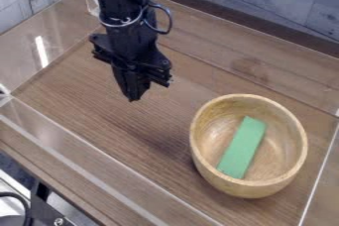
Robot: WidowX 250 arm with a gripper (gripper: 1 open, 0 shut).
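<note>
My gripper (130, 89) hangs in the upper left of the camera view, black, above the bare wooden table. Whether its fingers are open or shut is hard to tell; I see no object held. At the lower right a tan bowl (205, 141) holds a green rectangular block (241, 148).
The table's middle and left (93, 131) are bare wood. Wooden walls stand along the back and upper left. A pale translucent item lies at the left edge, and black cables are at the lower left corner.
</note>
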